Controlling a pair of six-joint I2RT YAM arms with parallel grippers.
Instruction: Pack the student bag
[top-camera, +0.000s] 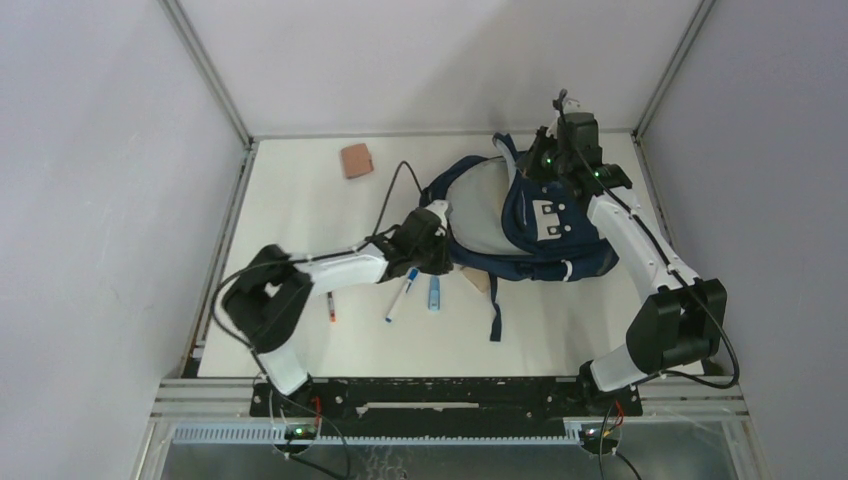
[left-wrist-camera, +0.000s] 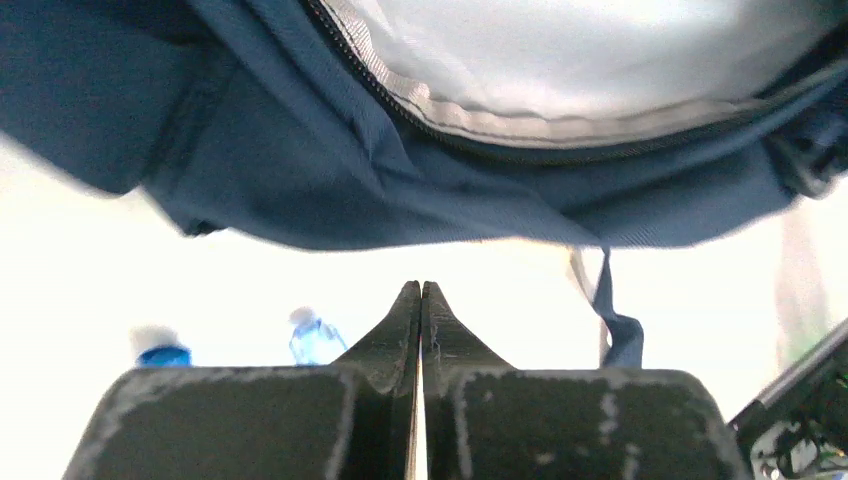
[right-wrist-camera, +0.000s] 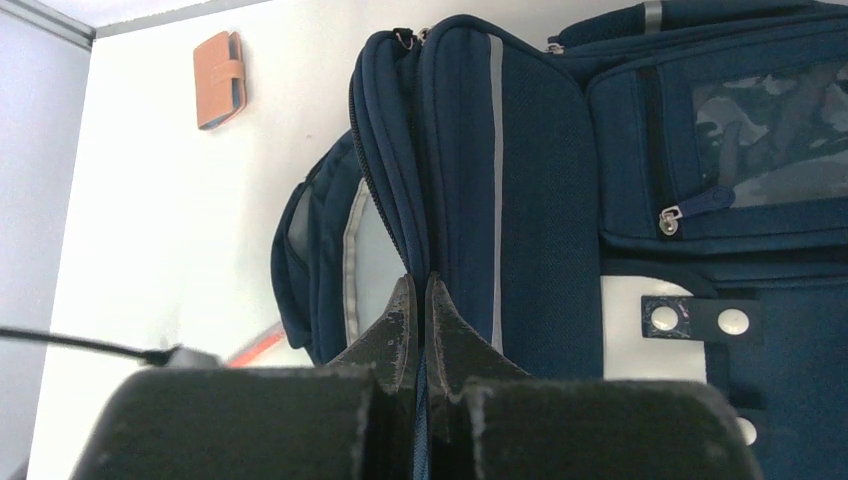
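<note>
The navy bag (top-camera: 563, 265) lies on the right half of the table with its mouth open, showing a pale grey lining (top-camera: 477, 212). My right gripper is shut on the navy edge of the bag's raised flap (right-wrist-camera: 547, 190); a strip of cloth runs between its fingers. By the bag's left front edge, my left gripper is shut with nothing visible between its fingers. A brown wallet-like item (top-camera: 356, 160) rests at the back left. Near the front lie a white marker with a blue cap (top-camera: 398, 302) and a light-blue object (top-camera: 434, 294).
A small orange-and-dark item (top-camera: 332, 308) sits left of the marker, below the left arm. Something tan (top-camera: 476, 279) peeks out beneath the bag's front edge, beside a hanging strap (top-camera: 496, 322). The table's left side is mostly clear.
</note>
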